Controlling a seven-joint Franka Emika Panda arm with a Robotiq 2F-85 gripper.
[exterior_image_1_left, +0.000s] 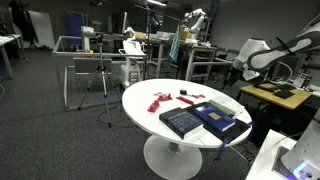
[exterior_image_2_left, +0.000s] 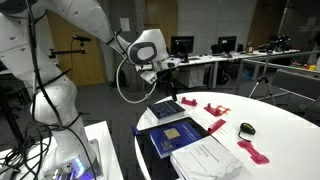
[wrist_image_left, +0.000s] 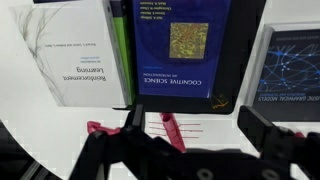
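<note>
My gripper is open, its two dark fingers standing wide apart at the bottom of the wrist view with nothing held between them. Beneath it in that view are a white "Reinforcement Learning" book (wrist_image_left: 72, 50), a blue "Cognitive Science" book (wrist_image_left: 180, 75) and a dark book with a blue line pattern (wrist_image_left: 292, 75). The blue book (exterior_image_2_left: 175, 137) lies in a black tray, between the black book (exterior_image_2_left: 165, 109) and the white one (exterior_image_2_left: 205, 160). In exterior view 1 the gripper (exterior_image_1_left: 241, 80) hangs above the books' side of the table.
Several small red objects lie on the white round table (exterior_image_1_left: 150, 121), one red piece (wrist_image_left: 173, 132) showing between my fingers' sides. A small black object (exterior_image_2_left: 246, 131) sits among them. The table's far left part is bare. A tripod (exterior_image_1_left: 104, 80) stands beyond the table.
</note>
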